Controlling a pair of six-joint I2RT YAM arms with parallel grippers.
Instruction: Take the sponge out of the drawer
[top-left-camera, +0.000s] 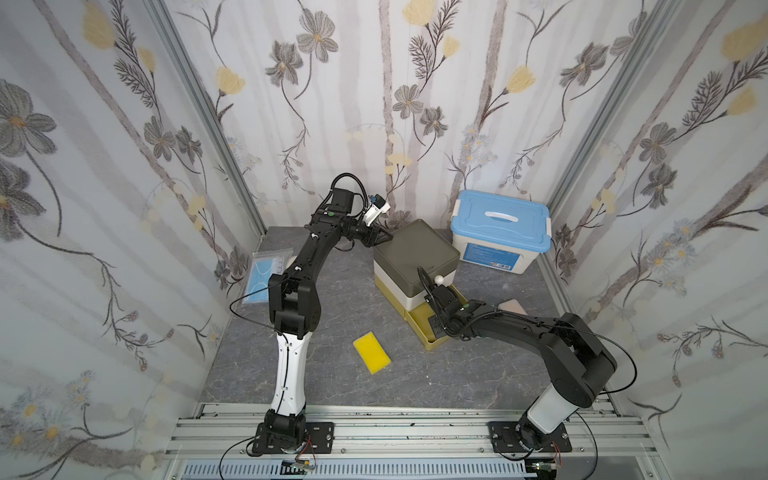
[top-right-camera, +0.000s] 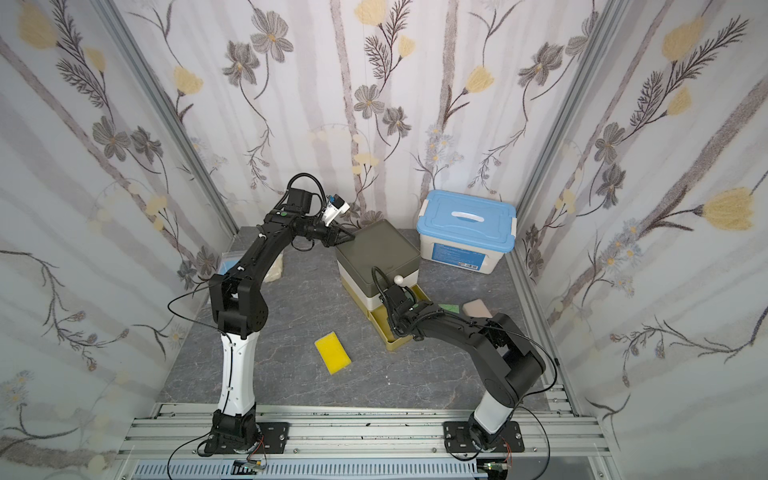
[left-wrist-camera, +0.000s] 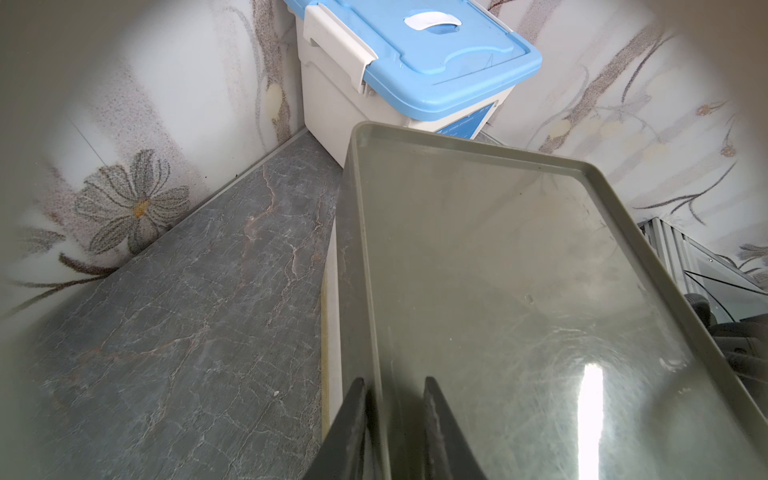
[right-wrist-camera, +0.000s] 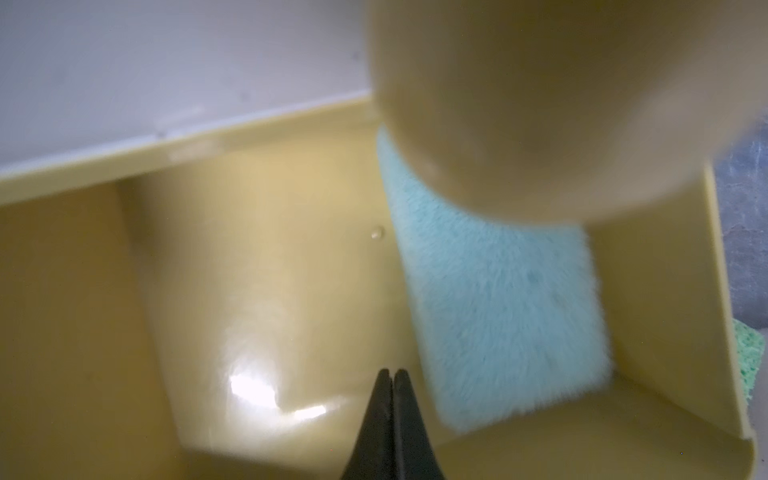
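A pale blue sponge (right-wrist-camera: 504, 320) lies in the open yellow drawer (right-wrist-camera: 264, 272), along its right wall. My right gripper is low over the drawer at the sponge's left edge, fingertips together with nothing visible between them; a blurred round shape covers the top of that view. The drawer sticks out from the front of a cream box with an olive top (top-left-camera: 416, 248). At the box's back left corner, my left gripper is open, with its fingers on either side of the rim of the box's top.
A blue-lidded container (top-left-camera: 496, 224) stands back right. A yellow sponge (top-left-camera: 372, 352) lies loose front left, a green sponge (right-wrist-camera: 748, 356) and a pink one (top-right-camera: 476, 309) right of the drawer. A bagged blue item (top-left-camera: 262, 276) is at left.
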